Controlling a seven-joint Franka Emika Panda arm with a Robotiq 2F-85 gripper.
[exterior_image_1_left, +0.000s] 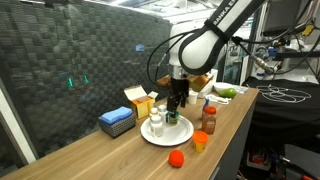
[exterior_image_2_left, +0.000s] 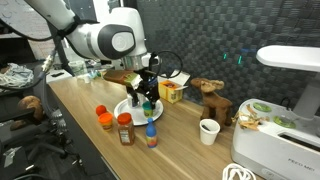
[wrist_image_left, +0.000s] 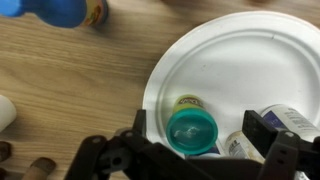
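A bottle with a green cap and a yellowish body stands on the white round plate, near its rim. My gripper is open over this bottle, one finger on each side, with gaps showing between the cap and the fingers. White-labelled bottles stand close by on the plate, right beside and partly under the right finger. The green bottle and the plate also show in the exterior views. The lower part of the bottle is hidden from the wrist view.
A red ball-like item, an orange cup and a brown jar stand near the table's front edge. A blue bottle is outside the plate. Behind are a yellow box and a grey basket. The table's left end is clear.
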